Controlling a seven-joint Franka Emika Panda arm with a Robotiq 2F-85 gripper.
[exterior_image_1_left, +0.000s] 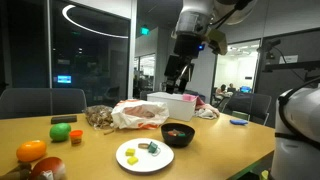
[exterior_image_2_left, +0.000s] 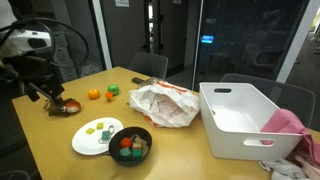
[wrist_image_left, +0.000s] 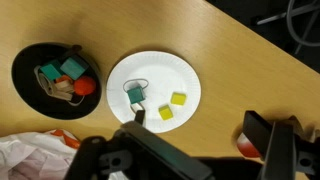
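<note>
On the wooden table lies a white plate holding yellow blocks and a blue-green block with a thin dark loop beside it. A dark bowl stands close by, with green blocks, a red round piece and a brownish piece inside. High above the table, my gripper points downward, clear of everything. In the wrist view its fingers are wide apart at the lower edge, with nothing held between them.
Orange fruit, a green ball and an orange cup stand on the table. A crumpled white bag lies behind the bowl. The large white bin occupies the right side, with pink cloth at its edge. Bare table lies in front.
</note>
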